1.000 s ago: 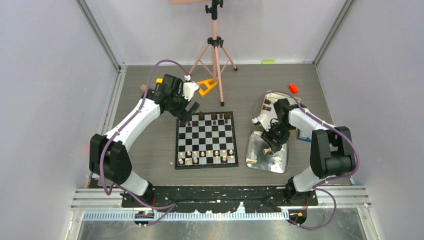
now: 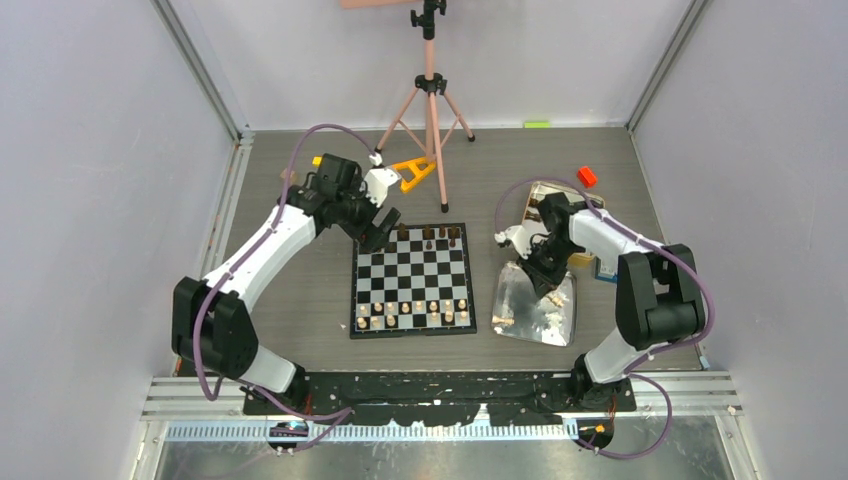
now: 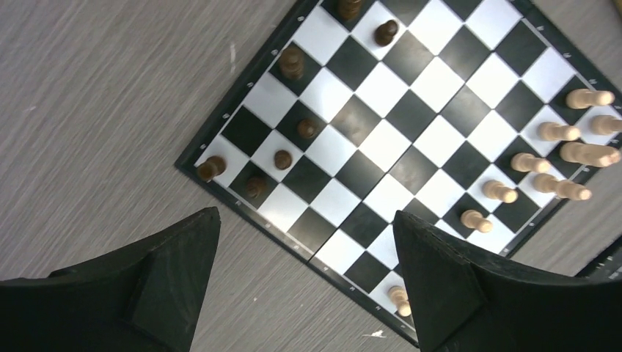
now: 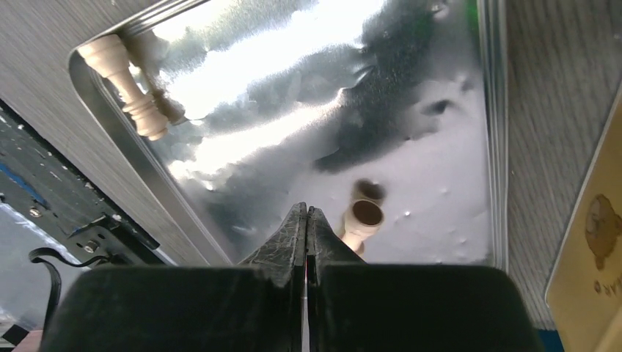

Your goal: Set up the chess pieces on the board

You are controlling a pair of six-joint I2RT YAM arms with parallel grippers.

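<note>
In the right wrist view my right gripper is shut, its fingertips pressed together with nothing between them. A light wooden chess piece (image 4: 361,222) shows just to the right of those tips, outside the fingers and partly hidden behind them. Another light piece (image 4: 126,86) lies in the corner of the metal tray (image 4: 498,147). My left gripper is open and empty, above the corner of the chessboard (image 2: 410,333) where dark pieces (image 3: 291,64) stand. Several light pieces (image 3: 477,221) stand along the opposite side.
Behind the tray lies a light brown board with a bear print (image 4: 603,227). A tripod (image 2: 438,150) stands behind the chessboard, with a yellow bracket (image 2: 412,172) at its foot. A red block (image 2: 587,177) sits at the back right.
My right gripper has closed. Its fingers missed the light wooden chess piece in the metal tray, which is still there beside them.
</note>
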